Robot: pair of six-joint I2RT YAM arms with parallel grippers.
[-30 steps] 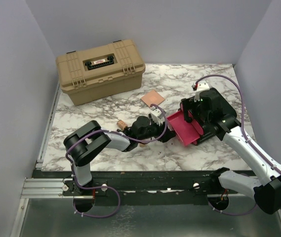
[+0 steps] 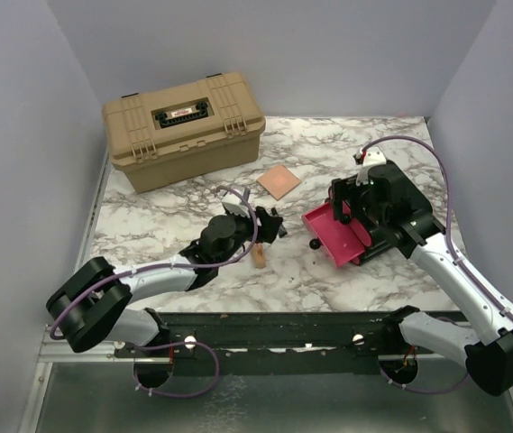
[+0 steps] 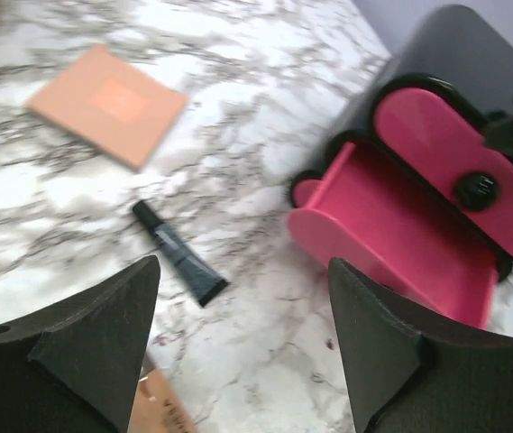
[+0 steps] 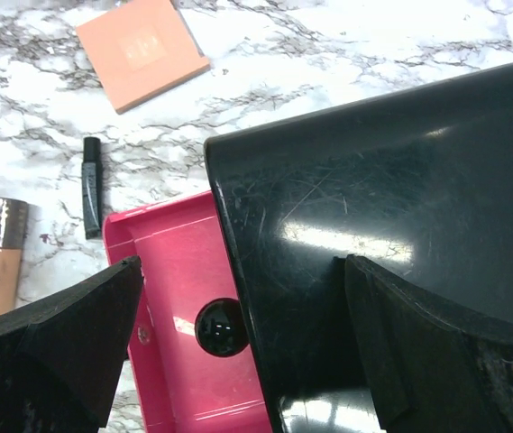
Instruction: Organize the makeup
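Note:
A black organizer [image 4: 400, 189] stands at the right with a pink drawer [image 2: 337, 242] pulled out. In that drawer's opening a black round knob [image 4: 222, 327] shows. A small dark tube [image 3: 181, 254] lies on the marble between the drawer and a flat peach compact [image 3: 109, 104]. Closer to the front is a tan foundation bottle with a dark cap, partly hidden in the left wrist view. My left gripper hovers around the tube, fingers apart and empty. My right gripper stands open over the organizer and drawer.
A large tan toolbox [image 2: 184, 126] sits at the back left. Grey walls enclose the table on the back and sides. The marble at the front and left is mostly clear.
My left gripper has moved left and back, away from the drawer's front, and the knob there is now uncovered. The right arm and the drawer stay practically where they were.

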